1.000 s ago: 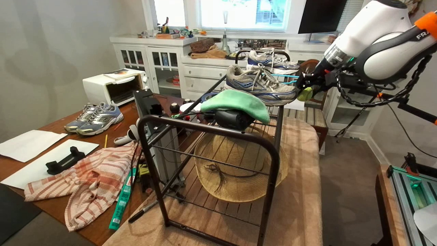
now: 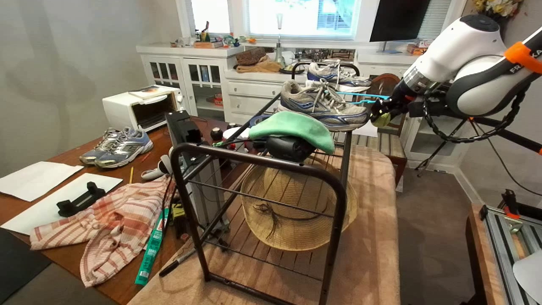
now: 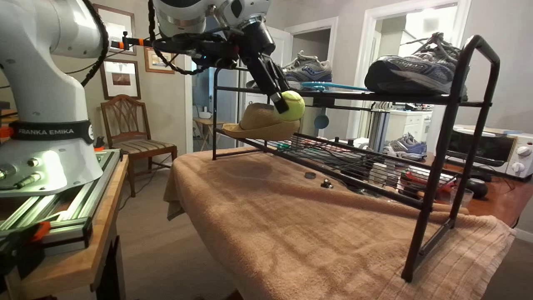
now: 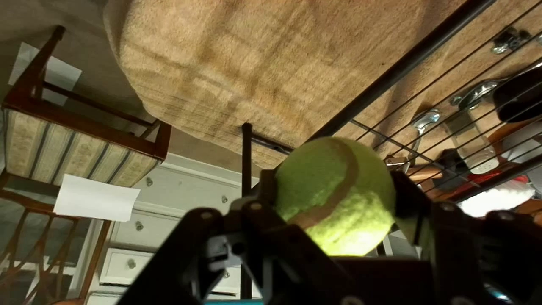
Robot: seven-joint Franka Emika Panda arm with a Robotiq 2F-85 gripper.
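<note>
A yellow-green tennis ball (image 4: 335,193) sits between the two fingers of my gripper, which is shut on it. In exterior view 2 the gripper (image 3: 287,102) points downward, and the ball (image 3: 292,106) is in the air beside the black rack (image 3: 344,95), just below its top tier's height. Behind the ball in that view, a straw hat (image 3: 257,125) rests on the lower tier. From exterior view 1, the ball (image 2: 382,119) shows partly under the dark fingers, to the right of the worn sneakers (image 2: 325,104) on the top tier.
A green cap (image 2: 292,129) lies on the top tier's near end. Brown towelling (image 3: 300,220) covers the table under the rack, with wide bare room in front. A striped chair (image 4: 81,134) stands beyond the table's end. Small loose items lie beneath the wire tier.
The arm has shifted slightly: its upper links sit lower and farther left in exterior view 1, and the gripper and ball have moved a little. The rack, shoes and hat are unchanged.
</note>
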